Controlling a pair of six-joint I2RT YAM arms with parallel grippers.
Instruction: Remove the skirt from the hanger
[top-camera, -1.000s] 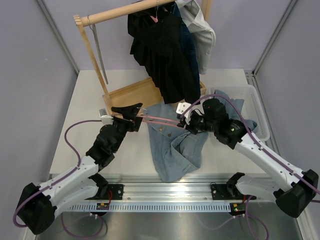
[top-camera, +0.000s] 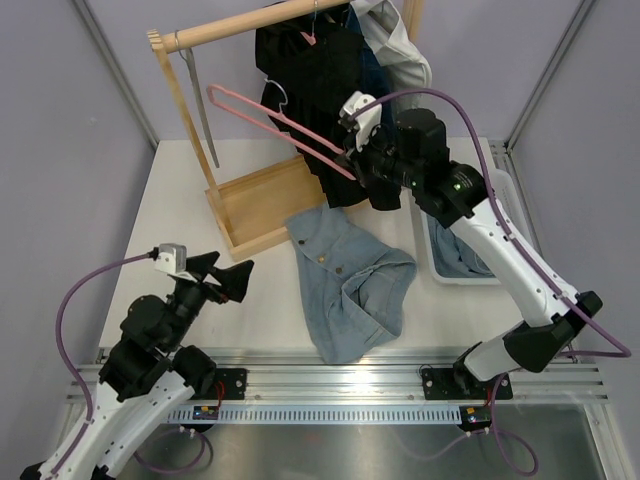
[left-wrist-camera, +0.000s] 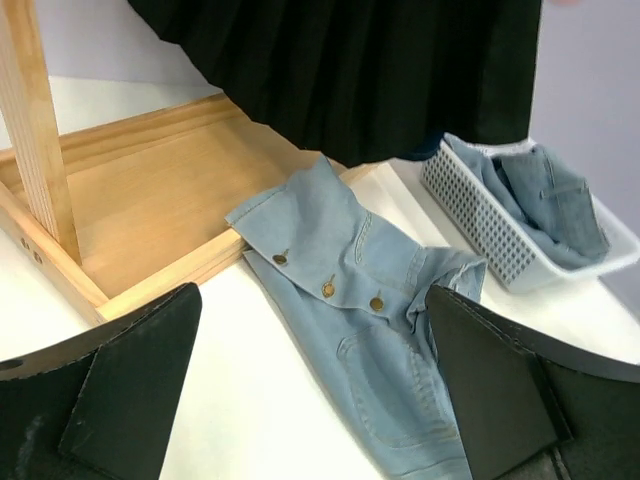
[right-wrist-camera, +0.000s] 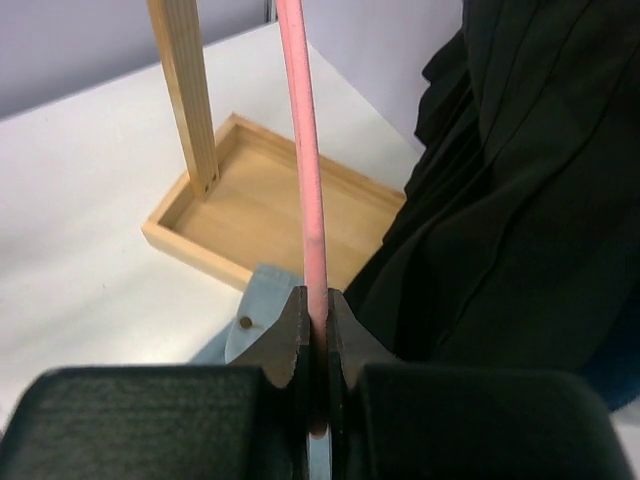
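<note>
The blue denim skirt (top-camera: 345, 270) lies spread on the table, its buttoned waist against the front rim of the wooden tray base, with no hanger in it. A pink hanger (top-camera: 262, 118) is held up in the air, and my right gripper (top-camera: 352, 170) is shut on one end of it. In the right wrist view the pink bar (right-wrist-camera: 312, 200) runs straight up from between the closed fingers. My left gripper (top-camera: 232, 280) stands open above the table left of the skirt; the left wrist view shows nothing between its fingers.
A wooden rack (top-camera: 240, 24) stands at the back with dark garments (top-camera: 305, 70) and a white garment (top-camera: 395, 45) hanging. An empty grey hanger (top-camera: 200, 105) hangs at its left. A white basket (top-camera: 515, 215) with denim inside sits right. The table's left front is clear.
My right gripper has lifted the pink hanger up and back toward the rack. My left gripper has drawn away from the hanger to the left and front. The skirt stays on the table.
</note>
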